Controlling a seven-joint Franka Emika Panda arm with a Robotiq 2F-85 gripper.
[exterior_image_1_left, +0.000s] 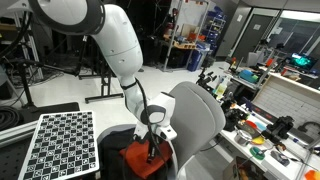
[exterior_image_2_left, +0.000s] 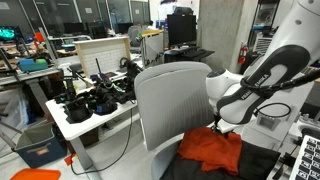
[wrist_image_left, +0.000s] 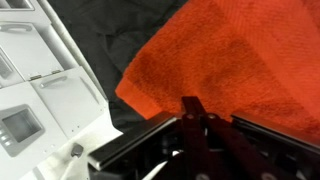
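Note:
A red cloth (exterior_image_1_left: 147, 159) lies folded and rumpled on a dark cloth (exterior_image_1_left: 112, 151). From the second exterior view the red cloth (exterior_image_2_left: 212, 148) spreads below and around my gripper (exterior_image_2_left: 216, 127). In the wrist view the towel-like red fabric (wrist_image_left: 215, 60) fills most of the picture, one corner pointing left over the dark cloth (wrist_image_left: 105, 35). My gripper is shut, its fingertips right over the red fabric. No fold of cloth clearly shows between the fingers, and whether the tips touch the fabric cannot be made out.
A grey curved chair back or partition (exterior_image_2_left: 180, 102) rises close beside the work area. A white toy-like unit with panels (wrist_image_left: 45, 85) stands at the left of the wrist view. A black-and-white checkerboard (exterior_image_1_left: 61, 147) lies left of the cloths. Cluttered tables are beyond.

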